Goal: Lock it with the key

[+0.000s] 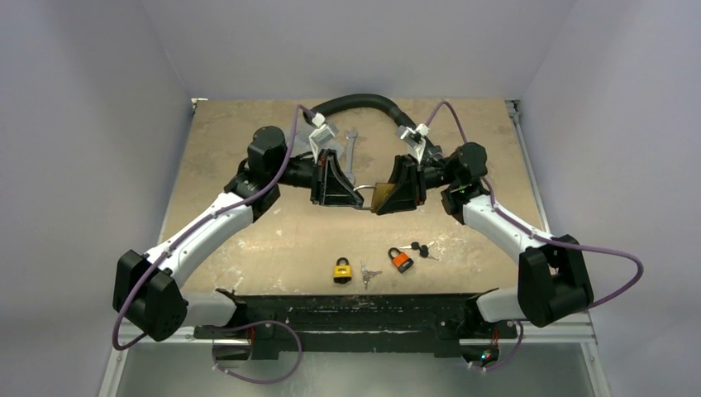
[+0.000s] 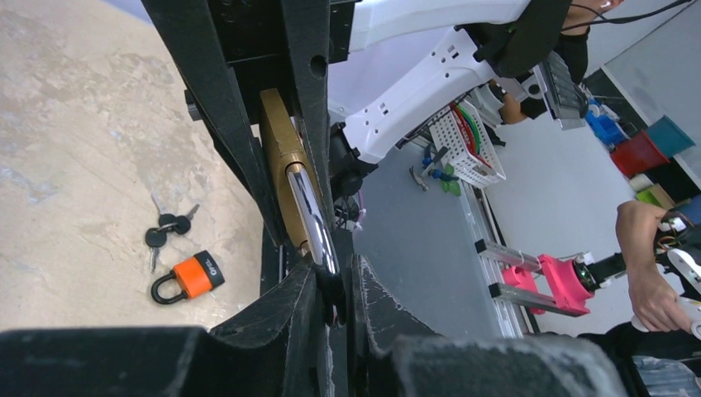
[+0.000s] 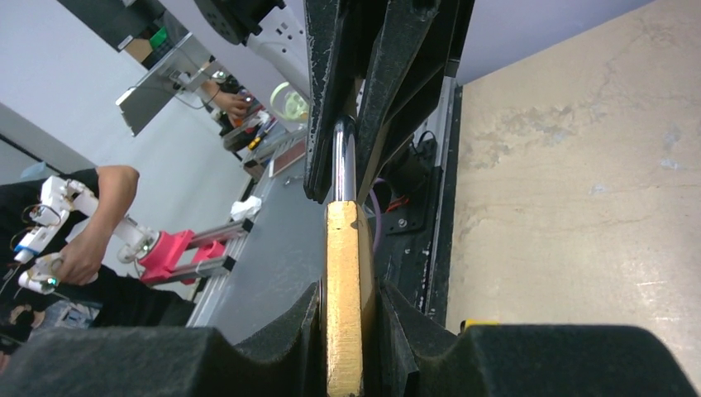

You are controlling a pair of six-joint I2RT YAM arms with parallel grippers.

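A brass padlock (image 1: 381, 196) is held in the air above the table, between my two grippers. My right gripper (image 1: 390, 207) is shut on its body (image 3: 343, 306). From the other side, my left gripper (image 1: 357, 202) is shut on the silver shackle (image 2: 307, 203). In the right wrist view, the shackle (image 3: 344, 165) stands in line with the body, and its far end disappears between the left fingers. Whether it is latched I cannot tell. No key shows in this padlock; much of its body is covered by the right fingers (image 2: 310, 91).
Toward the table's front lie a yellow padlock (image 1: 342, 271), silver keys (image 1: 367, 274), an orange padlock (image 1: 401, 260) and black-headed keys (image 1: 423, 250). Behind the grippers are a wrench (image 1: 350, 149) and a black hose (image 1: 355, 101). The table's left side is clear.
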